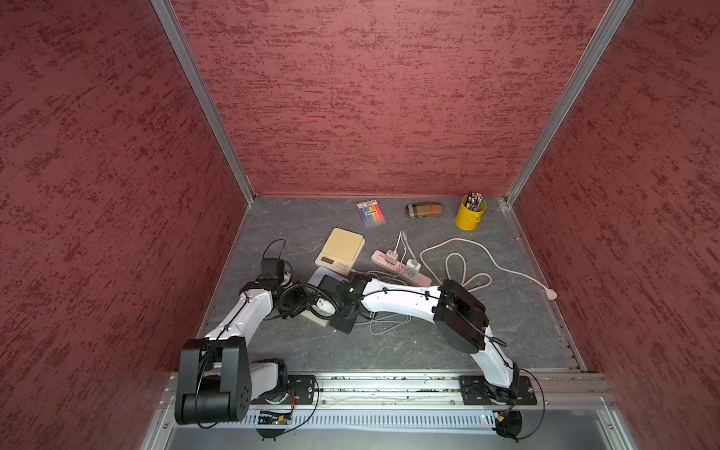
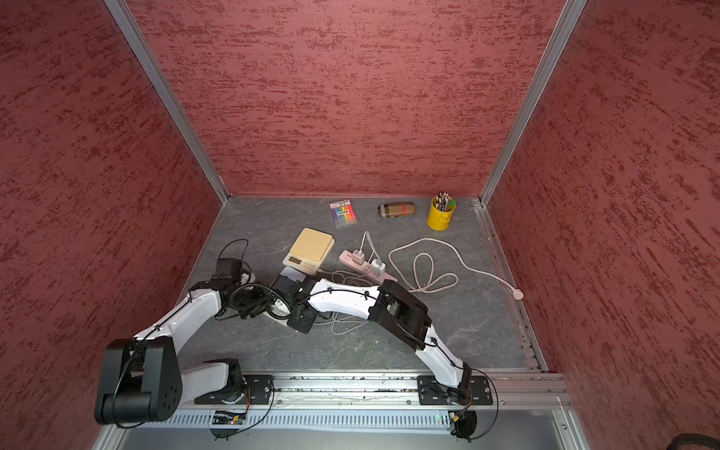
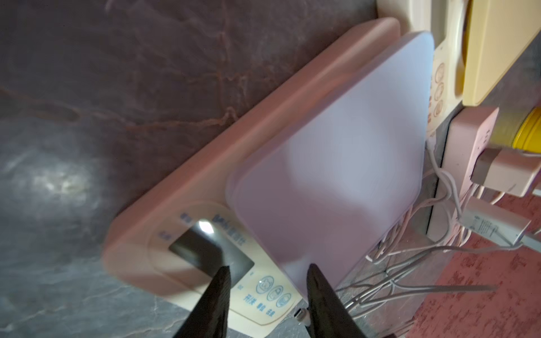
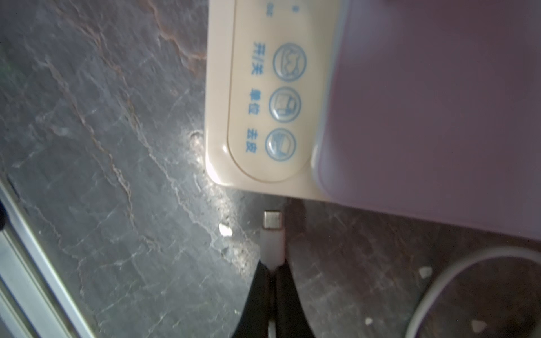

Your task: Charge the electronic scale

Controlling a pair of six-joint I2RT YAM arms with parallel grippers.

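Note:
A scale (image 3: 332,163) with a pale lilac top plate lies in front of the left gripper in the left wrist view. Its cream control panel (image 4: 281,107) shows buttons, and a dark display (image 3: 211,252) sits beside them. My right gripper is shut on a white cable plug (image 4: 272,245), whose metal tip points at the scale's edge, a small gap apart. My left gripper hangs over the panel corner, its fingers apart with nothing held between them. The plug's tip (image 3: 302,315) also shows near its right finger. The scale's port is hidden.
A second scale (image 1: 340,249) with a yellowish plate stands behind. The pink power strip (image 1: 401,268) holds white adapters, with loose cables (image 3: 394,281) beside the lilac scale. A pen cup (image 1: 468,217), pencil case (image 1: 425,209) and colored pack (image 1: 370,212) sit at the back.

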